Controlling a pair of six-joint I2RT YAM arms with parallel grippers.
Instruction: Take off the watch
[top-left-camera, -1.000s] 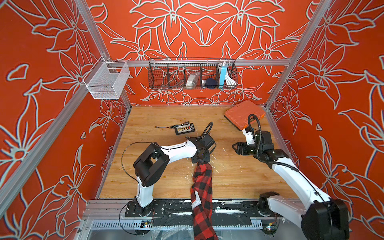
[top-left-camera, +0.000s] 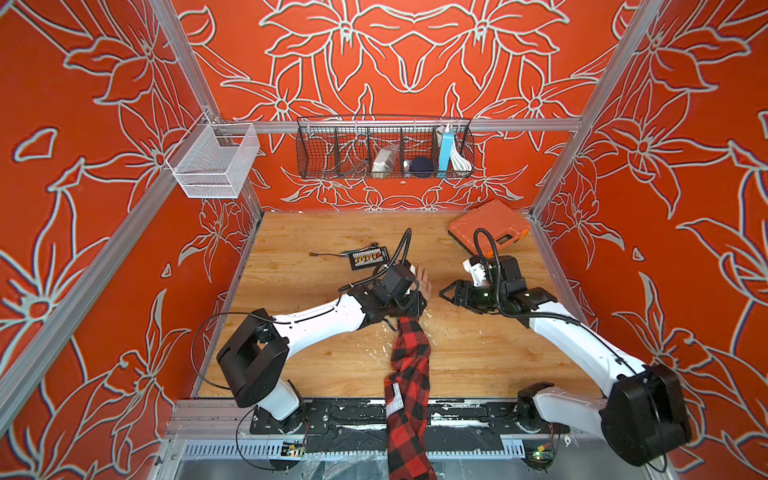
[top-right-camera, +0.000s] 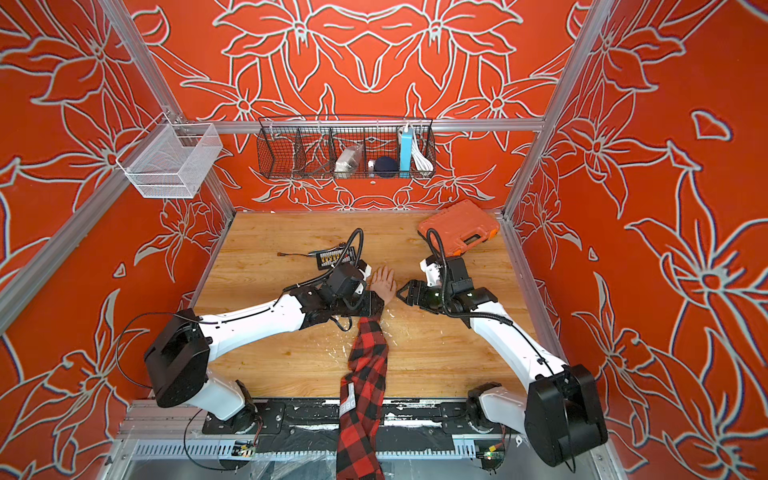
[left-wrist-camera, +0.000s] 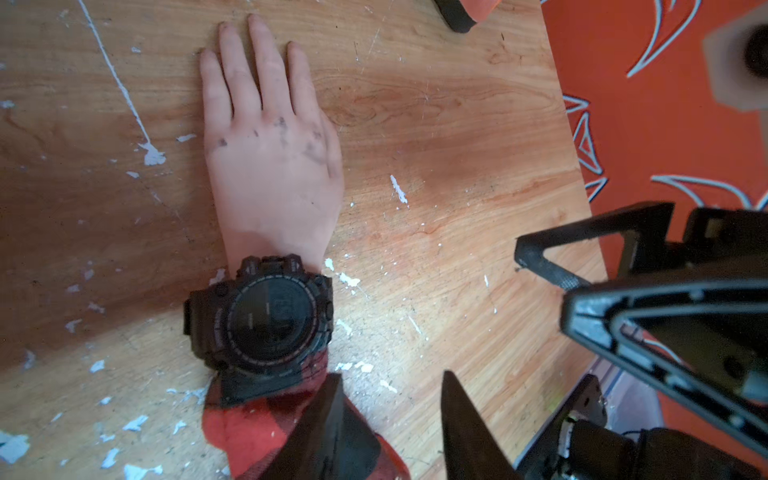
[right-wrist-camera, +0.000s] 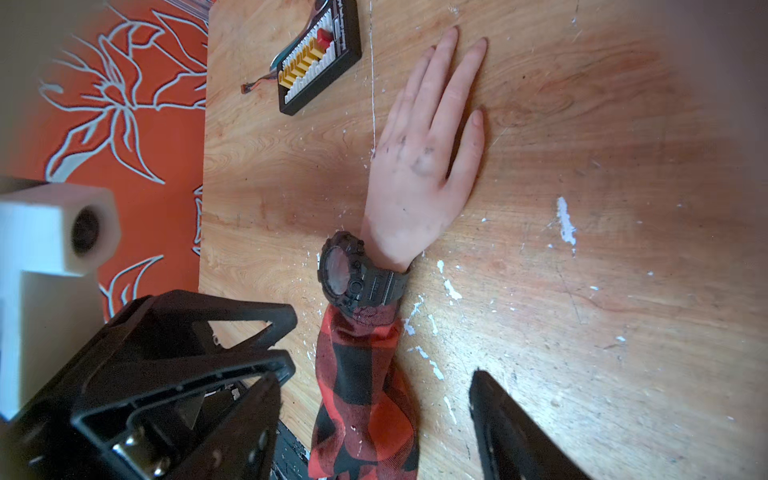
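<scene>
A black watch (left-wrist-camera: 272, 320) sits around the wrist of a pale model hand (left-wrist-camera: 272, 176), which lies palm down on the table. In the right wrist view the watch (right-wrist-camera: 352, 272) is seen from its side, its band going round the wrist just above the checked sleeve (right-wrist-camera: 364, 400). Close to the wrist, my left gripper is open; its fingers are apart and one (left-wrist-camera: 332, 428) overlaps the sleeve in view. My right gripper is open too, on the thumb side of the hand, with nothing held. From above, the left arm hides the watch.
A black tray of small parts (top-left-camera: 368, 257) lies behind the hand, and an orange case (top-left-camera: 489, 224) stands at the back right. The two grippers are close to each other over the wrist. Bare table (top-left-camera: 288, 232) is free at the left back.
My left arm has drawn back to the left and away, uncovering more of the hand. The right gripper has come leftward, nearer the wrist. The sleeve has shifted slightly.
</scene>
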